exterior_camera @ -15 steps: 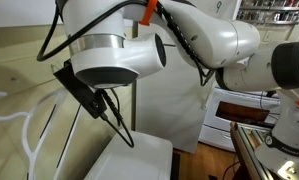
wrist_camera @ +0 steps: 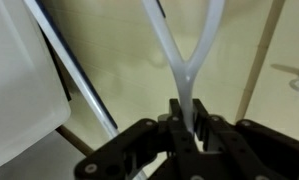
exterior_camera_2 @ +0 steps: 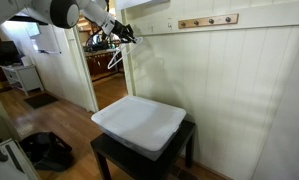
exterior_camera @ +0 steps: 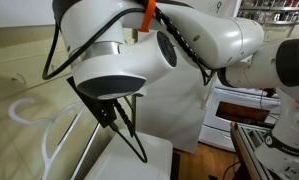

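Note:
A white hanger (wrist_camera: 189, 75) is clasped in my gripper, its Y-shaped part rising from between the dark fingers in the wrist view. In exterior view 1, the hanger's curved white frame (exterior_camera: 46, 124) shows at the left, beside the black gripper (exterior_camera: 105, 110). From exterior view 2, my gripper (exterior_camera_2: 126, 36) is high near the wall, and the hanger (exterior_camera_2: 115, 57) dangles below it. The fingertips are too small there to make out.
Pegs stick out from a wooden rack (exterior_camera_2: 209, 20) on the pale panelled wall. Below stands a dark table (exterior_camera_2: 113, 152) bearing a lidded bin (exterior_camera_2: 144, 117). A black bin (exterior_camera_2: 47, 150) sits on the floor at the left. Open air lies between the arm and the table.
In exterior view 1 my gripper has shifted somewhat to the right and downward, and the white hanger has come along with it.

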